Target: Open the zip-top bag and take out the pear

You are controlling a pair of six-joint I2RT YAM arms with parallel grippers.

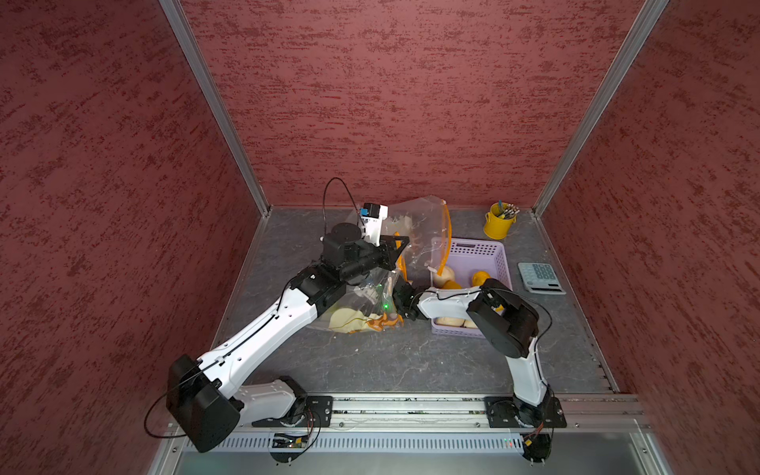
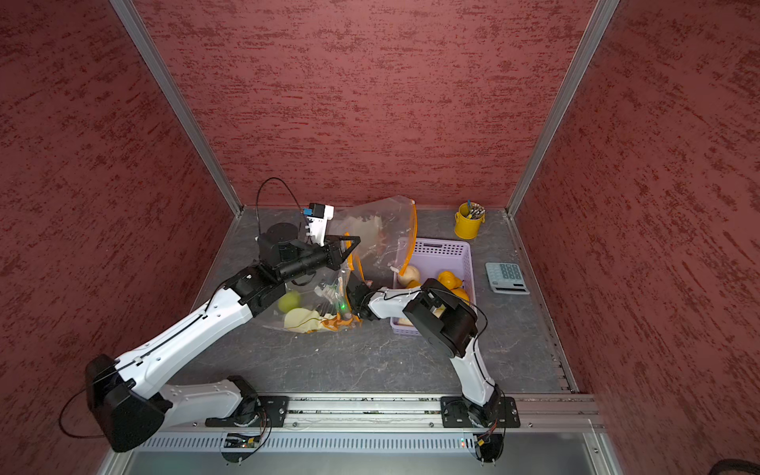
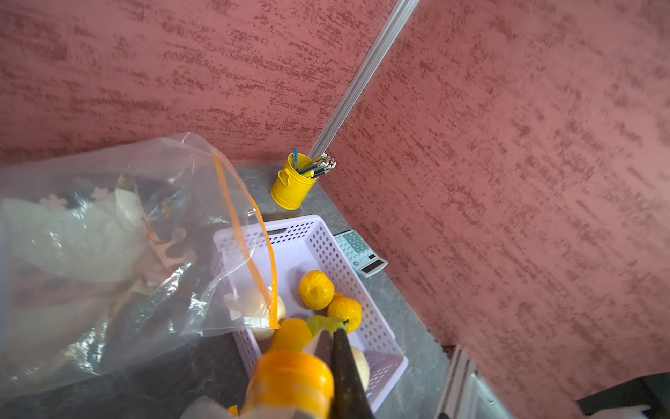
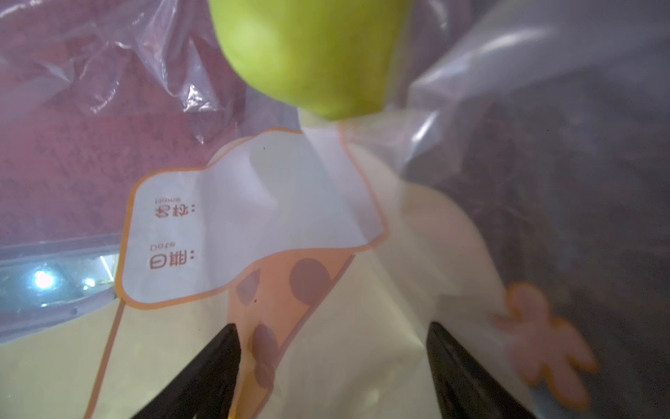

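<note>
The clear zip top bag (image 1: 423, 225) with orange zip strips gapes toward the right, one rim standing by the basket. The green pear (image 2: 289, 301) lies inside the bag, between the arms, and looms large at the top of the right wrist view. My left gripper (image 1: 403, 244) is shut at the bag's near orange rim, holding it up. The right gripper reaches into the mouth, its fingers (image 4: 209, 377) spread with no object between them. Printed film (image 4: 265, 216) lies ahead of it, the pear beyond the fingertips and higher in view.
A lilac basket (image 1: 494, 257) holding oranges (image 2: 449, 279) and other fruit stands right of the bag, partly under my right arm. Behind it is a yellow pail (image 1: 498, 225) of pens; a calculator (image 1: 541, 277) lies to the right. The front of the table is clear.
</note>
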